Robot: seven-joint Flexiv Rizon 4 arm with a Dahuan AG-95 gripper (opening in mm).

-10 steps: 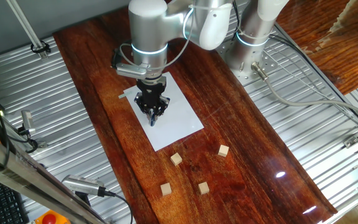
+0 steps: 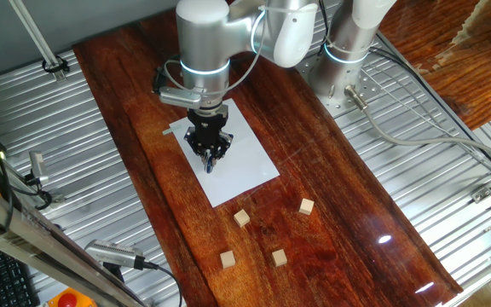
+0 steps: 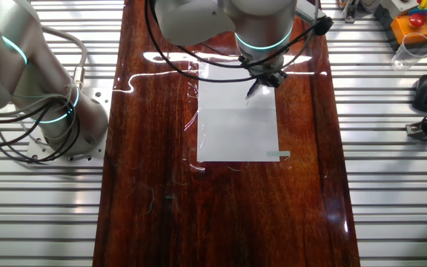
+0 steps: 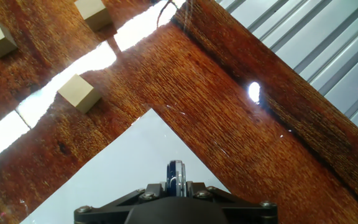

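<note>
A slim pen-like object (image 4: 176, 177), dark blue and clear, stands between the fingers of my gripper, which is shut on it. In exterior view 2 its dark body (image 3: 253, 90) slants down over a white sheet of paper (image 3: 237, 130). From exterior view 1, my gripper (image 2: 209, 153) is above the left part of the sheet (image 2: 244, 158). Whether the pen's tip touches the paper, I cannot tell. No drawn line shows clearly on the sheet.
Several small wooden cubes lie on the brown table beyond the paper, among them one cube (image 2: 242, 218) near its edge and another cube (image 2: 306, 206) to the right. A small patterned strip (image 3: 278, 153) sits at one paper corner. Bare table (image 3: 221, 215) surrounds the sheet except on the side where the wooden cubes lie.
</note>
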